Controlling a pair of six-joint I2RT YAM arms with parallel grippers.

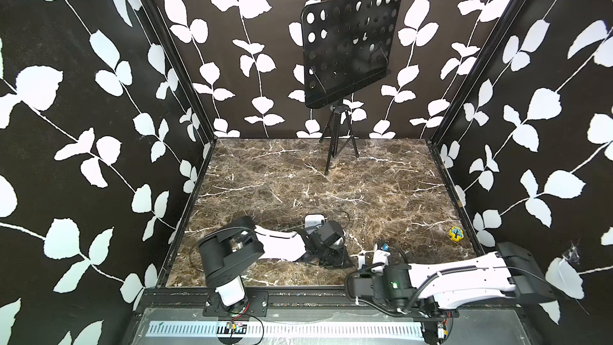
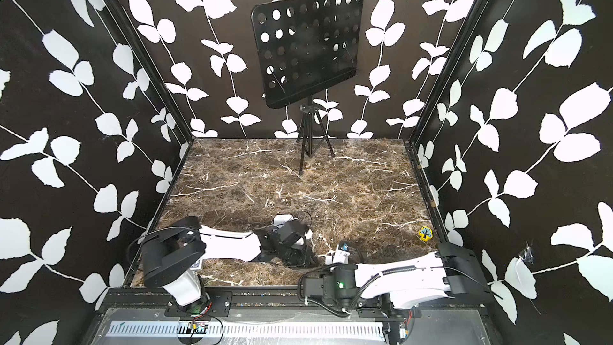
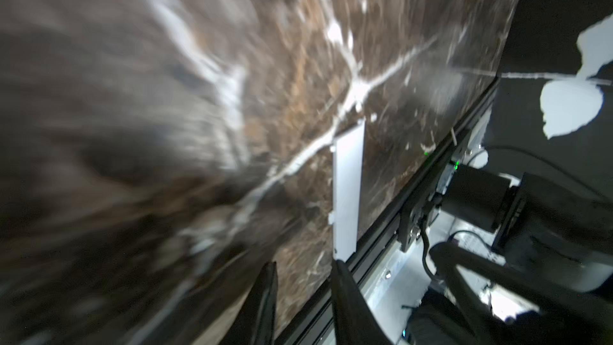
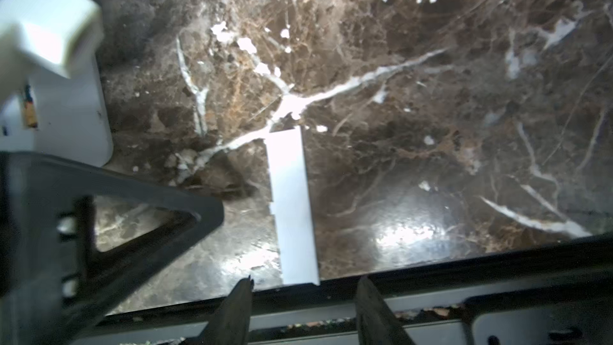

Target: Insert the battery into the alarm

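Observation:
The white device body [image 4: 64,121], likely the alarm, shows at the left of the right wrist view, with a gold-coloured part in a recess. A white strip [image 4: 290,204], apparently its cover, lies near the front edge. My left gripper is over the table, empty and part open, the strip just beyond its fingertips in its blurred view. My right gripper is open and empty, above the strip's near end. The left gripper's black housing [image 4: 115,230] reaches in beside it. I cannot make out a battery.
A music stand [image 1: 335,134] stands at the back. A yellow object [image 1: 455,233] lies at the right. The front rail [image 4: 510,255] borders the work area. The middle and back table are mostly clear.

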